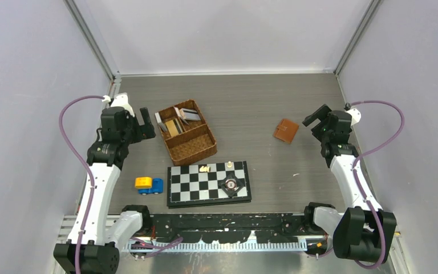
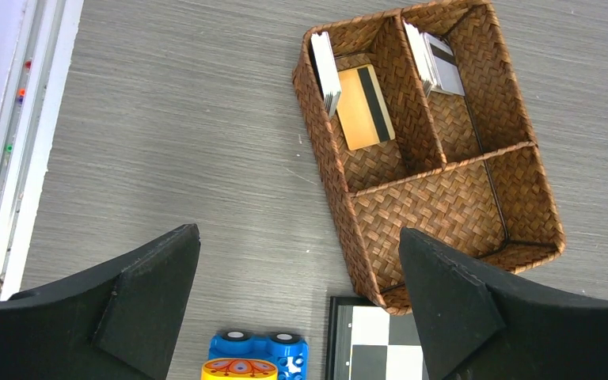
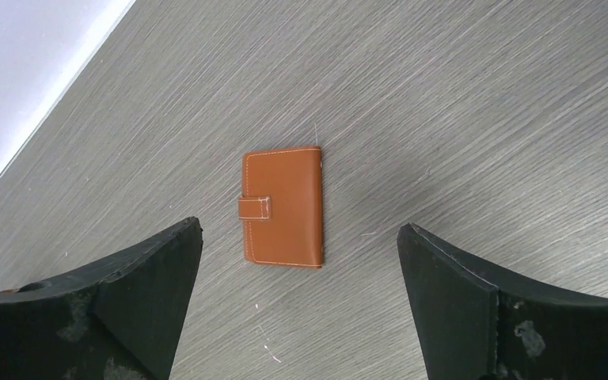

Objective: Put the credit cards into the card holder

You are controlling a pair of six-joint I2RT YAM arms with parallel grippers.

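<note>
A brown leather card holder (image 1: 286, 130) (image 3: 283, 207), its strap closed, lies flat on the right side of the table. In the woven basket (image 1: 189, 149) (image 2: 435, 214) at centre-left, white card stacks (image 2: 324, 67) (image 2: 432, 63) and a gold card with a dark stripe (image 2: 362, 107) occupy the two rear compartments; the front compartment is empty. My left gripper hangs open above the table beside the basket, nothing between its fingers. My right gripper is open over the card holder, also empty.
A chessboard (image 1: 190, 184) with a few small items lies in front of the basket, and a blue and yellow toy truck (image 1: 154, 185) is left of it. The back and front right of the table are clear.
</note>
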